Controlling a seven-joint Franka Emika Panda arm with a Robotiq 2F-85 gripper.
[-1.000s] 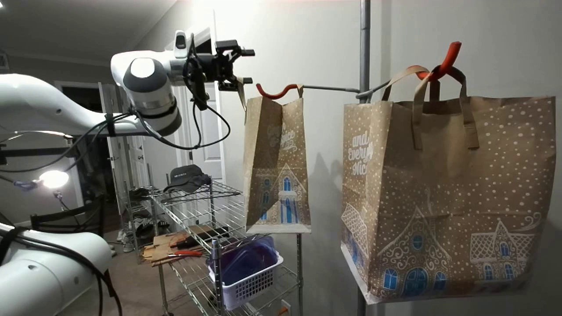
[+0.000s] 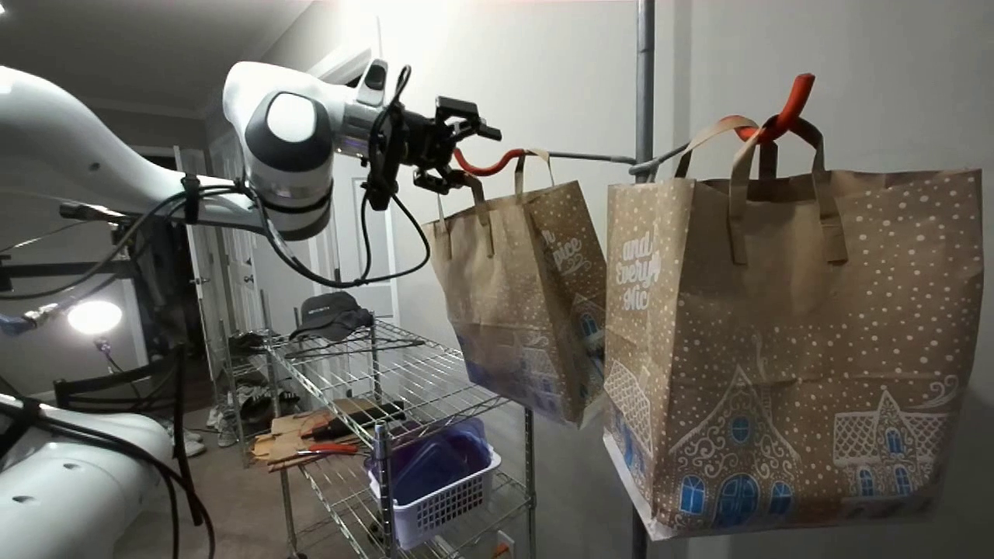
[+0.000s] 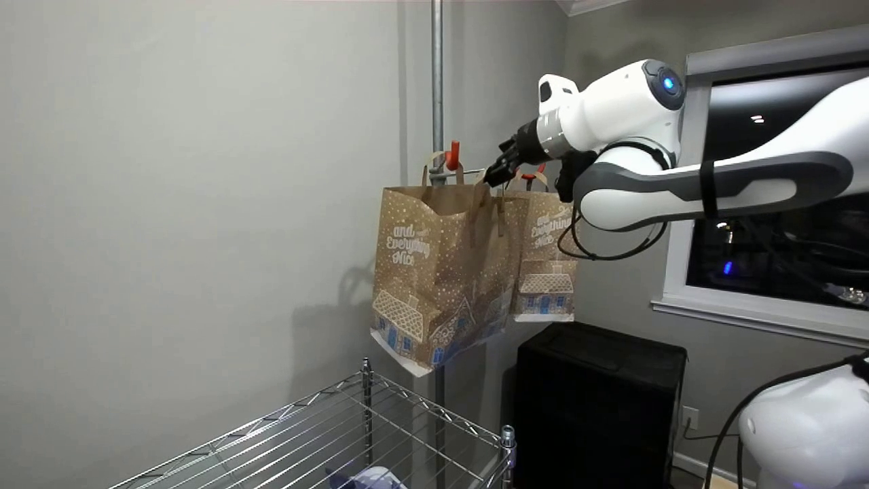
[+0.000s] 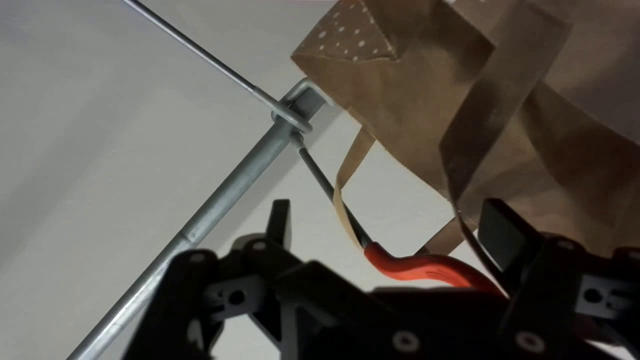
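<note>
A patterned brown paper bag (image 2: 522, 298) hangs tilted below my gripper (image 2: 473, 157), partly over the wire shelf in exterior view 1. One of its handles (image 4: 354, 159) is looped on a red-tipped hook (image 4: 420, 266). The other handle strap (image 4: 489, 102) runs down along the inner side of the right finger (image 4: 507, 234) in the wrist view and reaches the lower finger (image 2: 438, 180) in exterior view 1. My fingers stand wide apart, with nothing clamped between them. In exterior view 2 the gripper (image 3: 494, 167) partly covers the handle area.
A second, similar bag (image 2: 820, 326) hangs on another red hook (image 2: 797, 102) to the right of the grey pole (image 2: 644, 84). Below stands a wire shelf (image 2: 419, 349) with a cap (image 2: 332, 315) and a white basket (image 2: 447, 498). A black box (image 3: 599, 399) stands below the bags.
My gripper has moved right and slightly down, over the red hook tip. The left bag has turned, showing its broad side, and swung right into a tilt. The right bag stays still.
</note>
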